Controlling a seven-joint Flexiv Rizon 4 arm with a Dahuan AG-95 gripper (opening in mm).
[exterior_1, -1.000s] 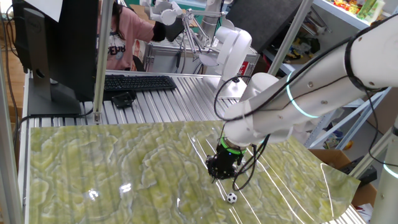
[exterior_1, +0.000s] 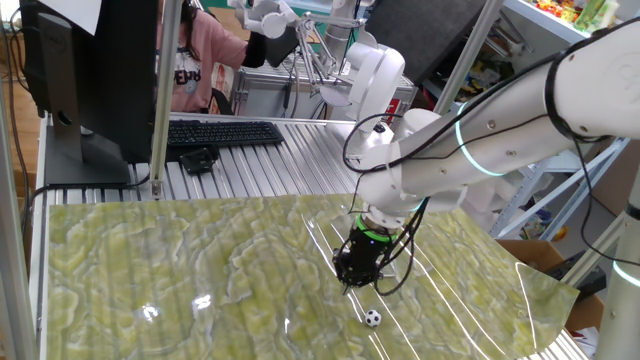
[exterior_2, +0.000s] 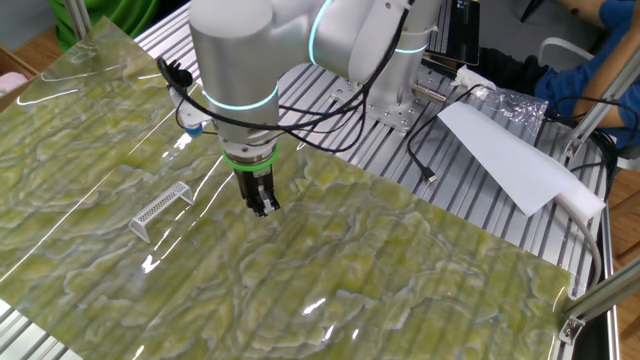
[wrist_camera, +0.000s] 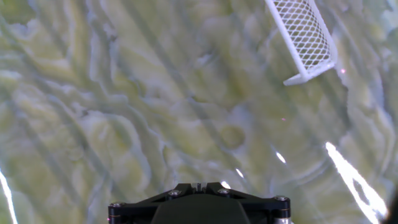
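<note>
A small black-and-white ball (exterior_1: 372, 318) rests on the green marbled sheet (exterior_1: 180, 270), slightly in front of my gripper (exterior_1: 352, 288) in exterior view 1. It does not show in the other two views. The gripper (exterior_2: 264, 212) points down above the sheet, its black fingers (wrist_camera: 180, 190) drawn together in the wrist view with nothing visible between them. A white mesh goal (exterior_2: 160, 210) stands on the sheet to the gripper's left in exterior view 2. One end of that goal (wrist_camera: 305, 37) appears at the upper right of the wrist view.
A monitor (exterior_1: 95, 90) and a keyboard (exterior_1: 225, 133) occupy the slatted table behind the sheet. In exterior view 2, white paper (exterior_2: 505, 155) and a loose cable (exterior_2: 425, 165) lie beside the arm's base. Most of the sheet is bare.
The arm's forearm has shifted slightly upward, and the gripper has moved only a little. The ball has stayed where it was.
</note>
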